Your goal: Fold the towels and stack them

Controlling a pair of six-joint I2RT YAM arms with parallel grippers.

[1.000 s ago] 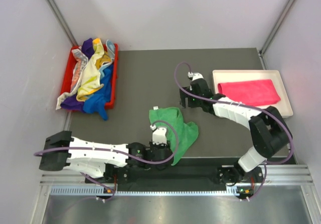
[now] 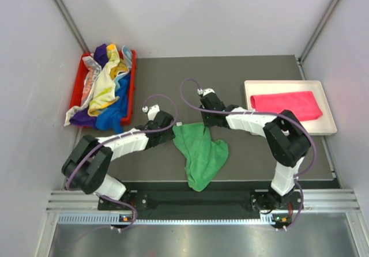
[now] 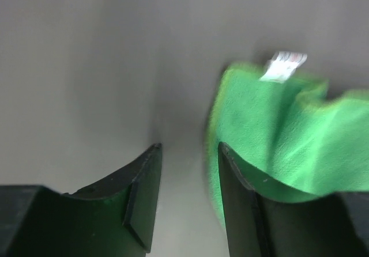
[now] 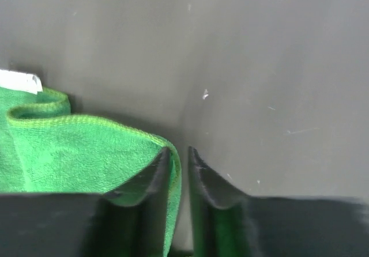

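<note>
A green towel (image 2: 199, 156) lies crumpled on the grey table, its folded top edge with a white tag to the upper left. My left gripper is open just left of that towel's corner, which shows in the left wrist view. My right gripper is part open over the towel's top right corner, with the green edge (image 4: 86, 153) between or just at its fingertips. A folded red towel (image 2: 285, 104) lies in the white tray (image 2: 319, 127).
A red basket (image 2: 130, 84) heaped with mixed towels stands at the upper left. The table (image 2: 173, 84) is clear above the green towel. Walls bound it at both sides and back.
My left gripper has swung up from the table's front edge to the green towel's upper left. My right gripper has moved left from near the tray onto the towel's upper corner.
</note>
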